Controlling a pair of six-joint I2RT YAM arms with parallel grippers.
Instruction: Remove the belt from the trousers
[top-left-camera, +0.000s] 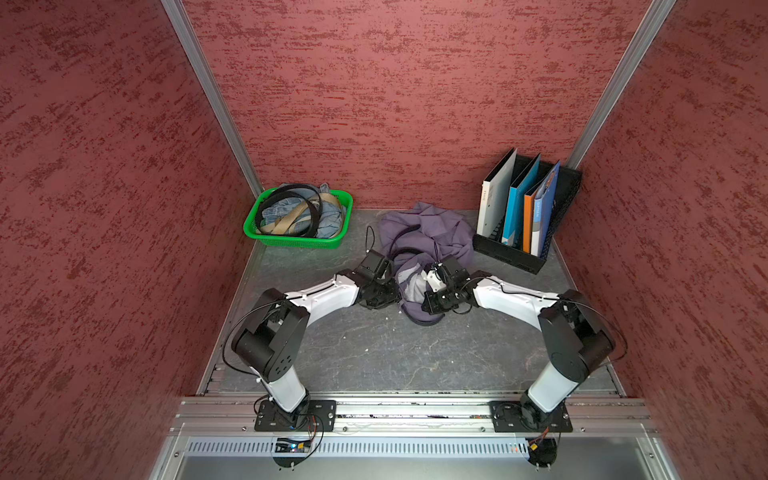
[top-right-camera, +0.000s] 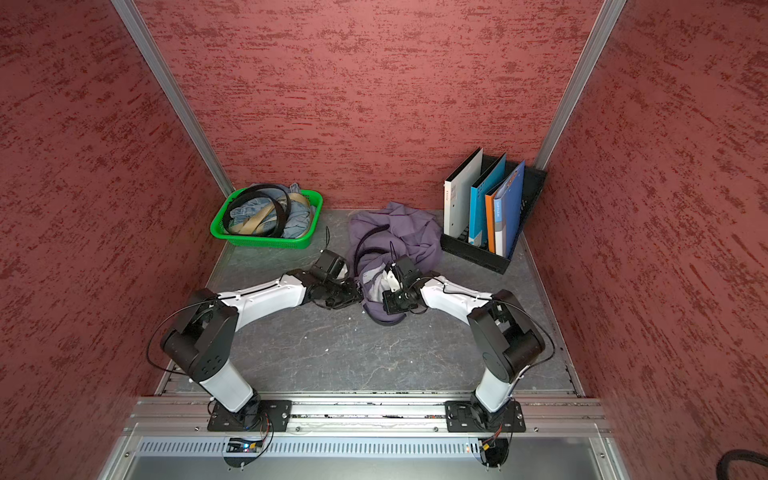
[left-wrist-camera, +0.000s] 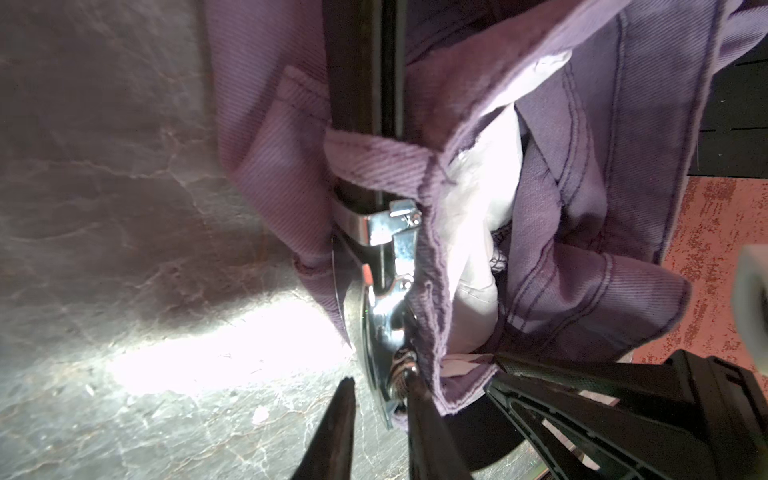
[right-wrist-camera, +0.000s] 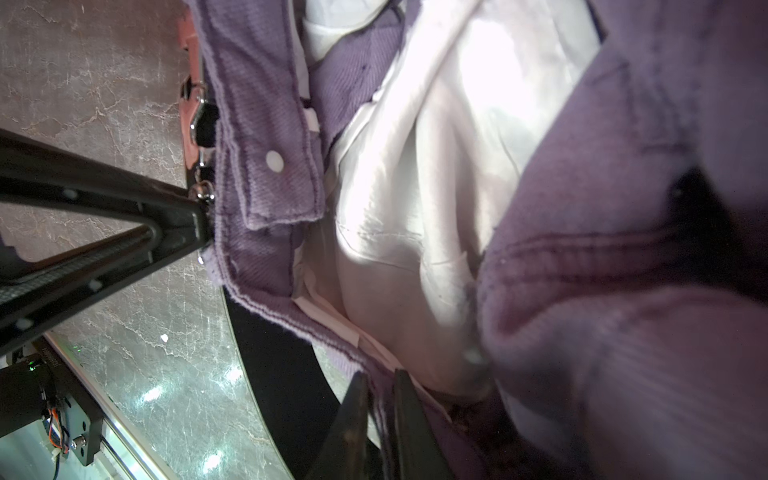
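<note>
The purple trousers (top-left-camera: 436, 228) lie mid-table, white lining showing at the open waist. A black belt (left-wrist-camera: 352, 72) runs through a loop (left-wrist-camera: 380, 162); its silvery buckle (left-wrist-camera: 389, 308) is at the waistband's front. In the left wrist view my left gripper is partly open at the buckle's lower end, which reaches between the fingertips; floor shows between the fingers lower down. My right gripper is closed narrowly over the waistband edge, purple cloth between its fingers. Beneath that edge the black belt (right-wrist-camera: 276, 376) curves outside the waistband.
A green basket (top-left-camera: 300, 242) at back left holds jeans and belts. The black file box (top-left-camera: 508, 254) with several binders stands back right, close to the trousers. The table in front of the trousers (top-left-camera: 384, 352) is clear.
</note>
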